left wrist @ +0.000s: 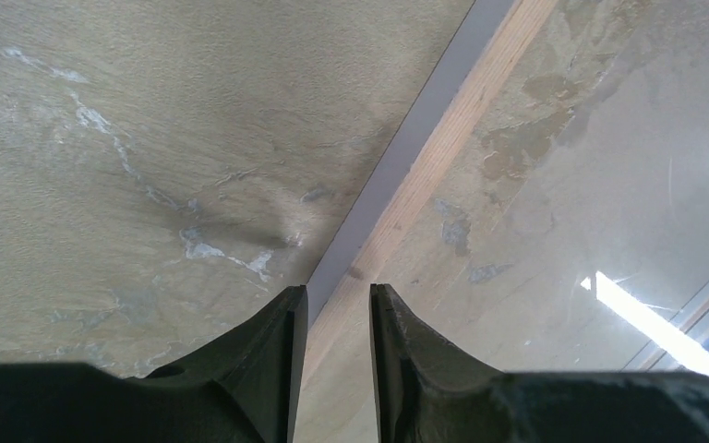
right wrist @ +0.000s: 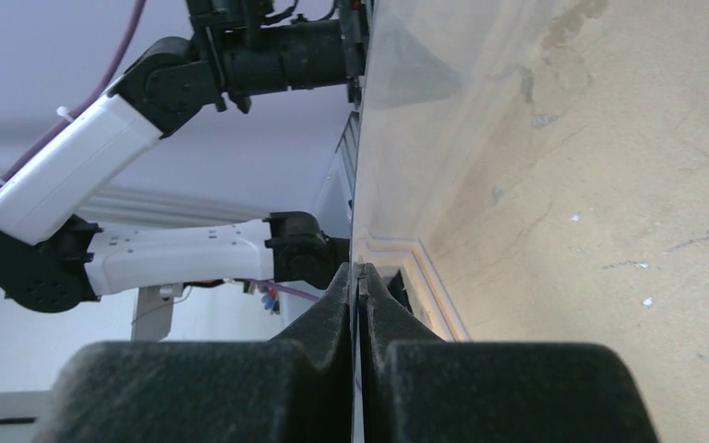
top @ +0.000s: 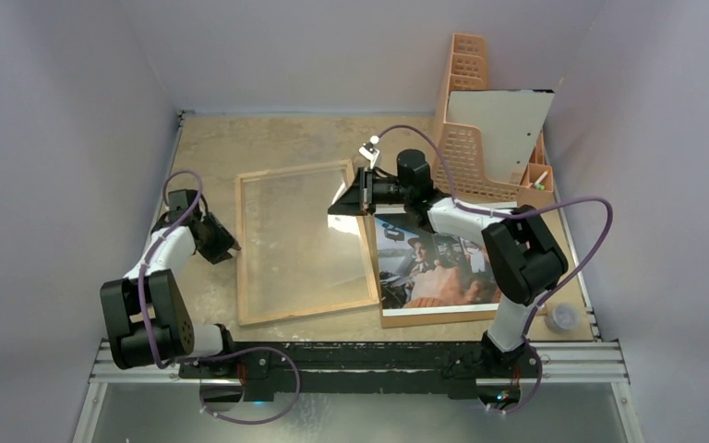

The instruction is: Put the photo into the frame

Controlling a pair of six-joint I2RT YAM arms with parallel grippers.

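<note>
The wooden frame (top: 241, 277) lies on the table with its long sides running front to back. The photo (top: 425, 297), a dark picture with a white border, lies right of it on a brown board. My right gripper is shut on the edge of a clear sheet (right wrist: 425, 120), seen nearly edge-on in the right wrist view. From above, my right gripper (top: 334, 210) hovers over the frame's right side, and a glare shows on the sheet. At the frame's left rail (left wrist: 406, 198), my left gripper is part open, the rail appearing between its fingers.
A peach-coloured rack (top: 462, 148) holding a white board (top: 498, 129) stands at the back right. A small clear cup (top: 563, 317) sits near the front right corner. Bare table lies behind the frame.
</note>
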